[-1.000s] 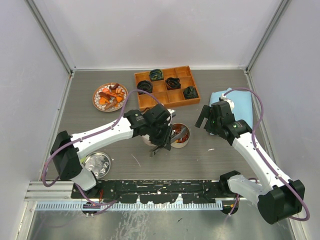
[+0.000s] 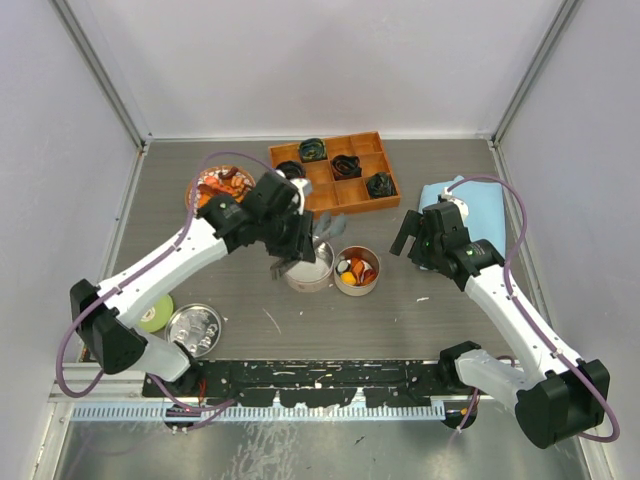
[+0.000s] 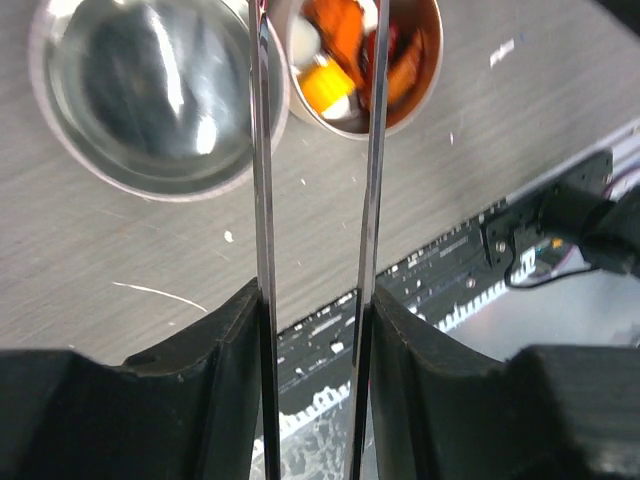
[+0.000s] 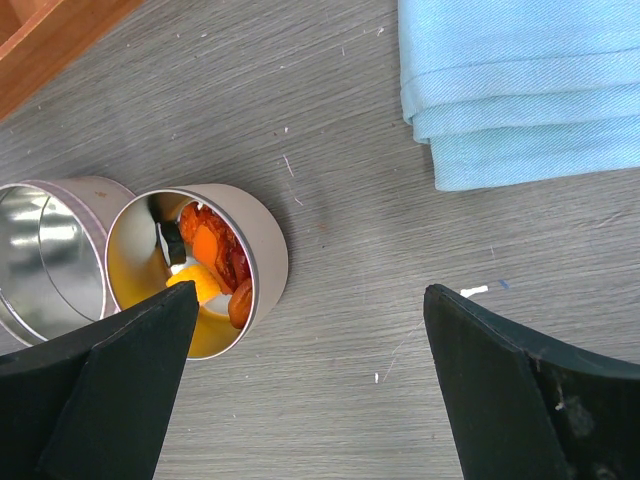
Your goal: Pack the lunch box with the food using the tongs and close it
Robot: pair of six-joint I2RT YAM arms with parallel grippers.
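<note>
The filled round lunch box bowl (image 4: 262, 232) holds orange and red food, a dark green piece and a yellow piece (image 4: 203, 283), which lies inside near the rim. An empty metal bowl (image 4: 88, 200) stands against its left side. My left gripper (image 2: 311, 245) is over the empty bowl in the top view, holding a pair of long thin metal tongs; their tips run out of the left wrist view. At the right, my right gripper stands open and empty above bare table. A plate of orange food (image 2: 212, 180) is partly hidden by the left arm.
A wooden compartment tray (image 2: 370, 203) with dark bundles sits at the back. Folded blue cloth (image 4: 520, 100) lies at the right. A round metal lid (image 2: 193, 330) and a green disc (image 2: 156, 314) are front left. Bare table lies before the bowls.
The left arm has moved to the left, away from the filled bowl. The right arm stayed still.
</note>
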